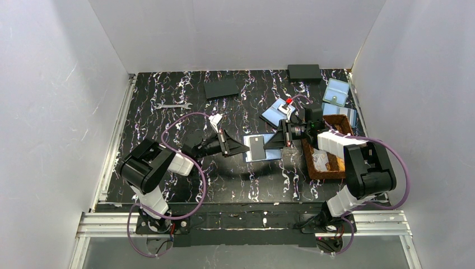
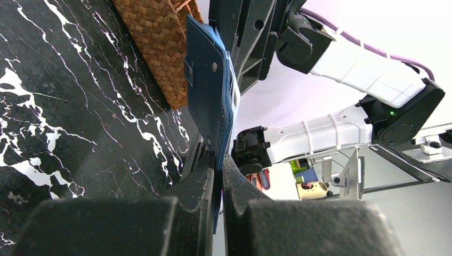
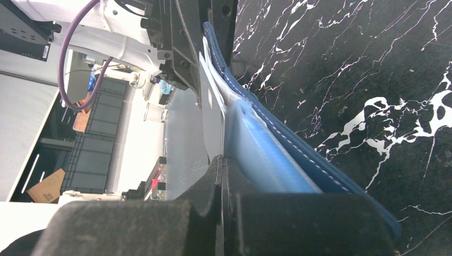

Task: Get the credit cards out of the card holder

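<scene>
The blue card holder (image 1: 274, 154) hangs between my grippers over the table's middle, a grey card-like panel (image 1: 256, 148) at its inner face. In the left wrist view it stands edge-on, dark blue (image 2: 205, 85), with my left gripper shut on its near edge. In the right wrist view its layers, blue outer (image 3: 277, 138) and pale inner ones, fan upward; my right gripper is shut at them, and whether anything thin sits between its fingertips is hard to see.
A woven basket (image 1: 313, 174) stands at right. Blue items (image 1: 338, 89), black slabs (image 1: 221, 88) and a wrench (image 1: 173, 106) lie at the back and left. The front middle of the table is fairly clear.
</scene>
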